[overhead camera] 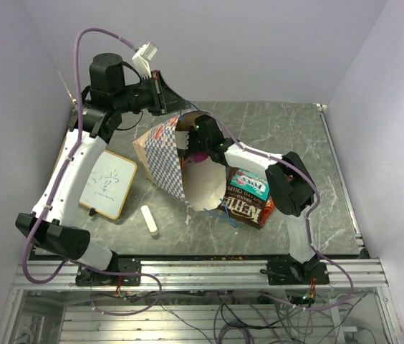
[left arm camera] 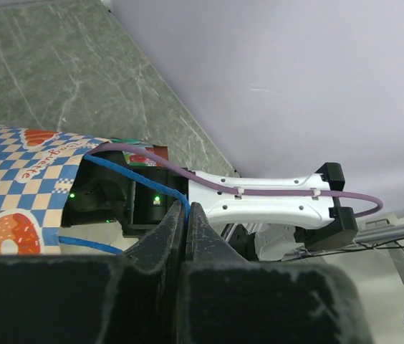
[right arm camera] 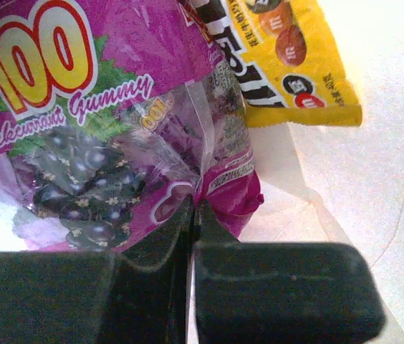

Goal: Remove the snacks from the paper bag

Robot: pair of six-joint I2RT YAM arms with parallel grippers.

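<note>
The checkered paper bag (overhead camera: pixel 164 161) lies open between my arms. My left gripper is shut on its blue handle (left arm camera: pixel 134 178) above it. My right gripper is inside the bag, shut at a purple blackcurrant gummy pack (right arm camera: pixel 73 179); whether the pack's film is between the fingertips I cannot tell. A yellow M&M's pack (right arm camera: pixel 295 86) lies beside it against the white lining.
A Kettle chips bag (overhead camera: pixel 245 204) lies right of the paper bag, with a red pack partly hidden. A whiteboard (overhead camera: pixel 109 183) and a white bar (overhead camera: pixel 149 220) are at the left. The back right of the table is clear.
</note>
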